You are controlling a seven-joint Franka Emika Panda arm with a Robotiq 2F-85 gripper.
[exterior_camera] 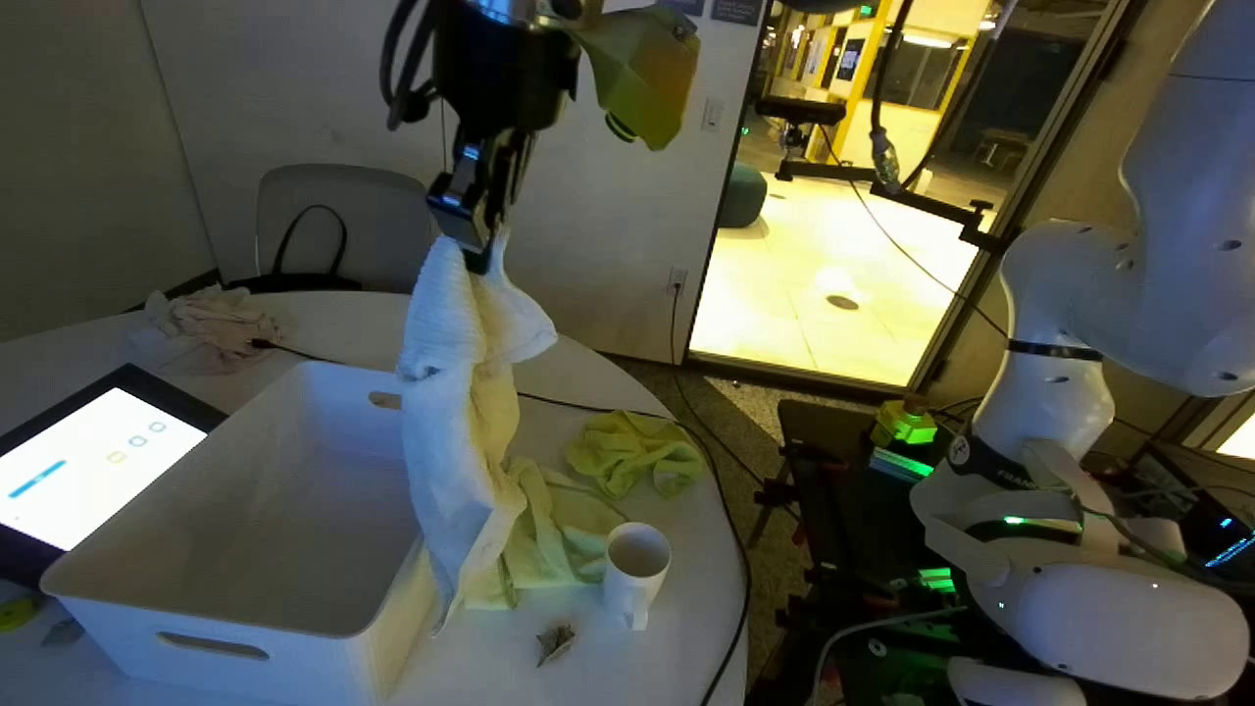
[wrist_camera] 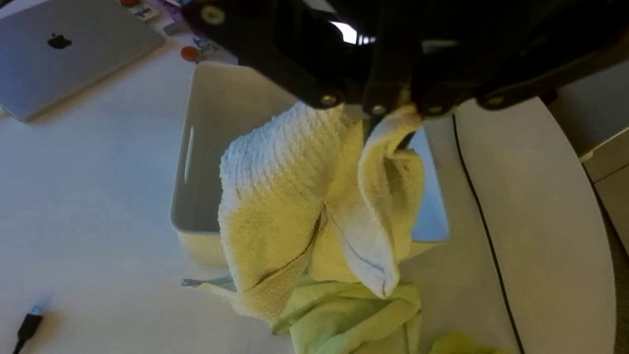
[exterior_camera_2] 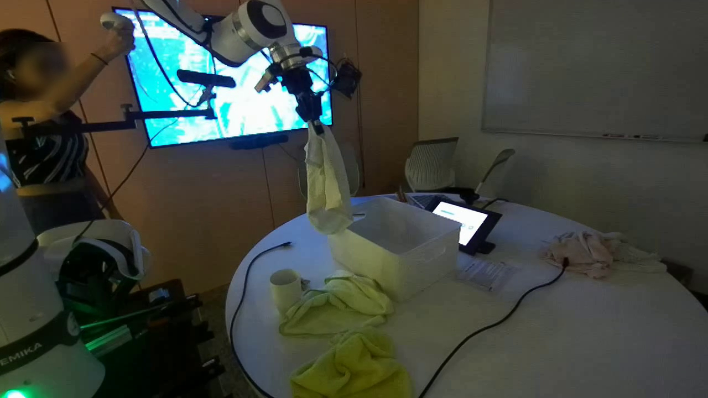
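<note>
A white towel (exterior_camera: 453,400) hangs from my gripper (exterior_camera: 476,229), which is shut on its upper end. In exterior view 1 the cloth drops past the right-hand wall of the white bin (exterior_camera: 247,612); exterior view 2 shows the towel (exterior_camera_2: 327,186) at the bin's left corner. Seen from the wrist, the towel (wrist_camera: 277,200) bunches below the fingers and covers part of the bin (wrist_camera: 203,227). No cloth shows inside the visible part of the bin. A pale green cloth (exterior_camera_2: 338,305) and a brighter yellow-green cloth (exterior_camera_2: 355,368) lie on the table.
A white mug (exterior_camera: 636,571) stands by the pale green cloth, with a small crumpled scrap (exterior_camera: 555,641) near it. A lit tablet (exterior_camera: 88,453) flanks the bin. Pinkish cloth (exterior_camera_2: 587,252) lies far off. A black cable (exterior_camera_2: 504,318) crosses the table.
</note>
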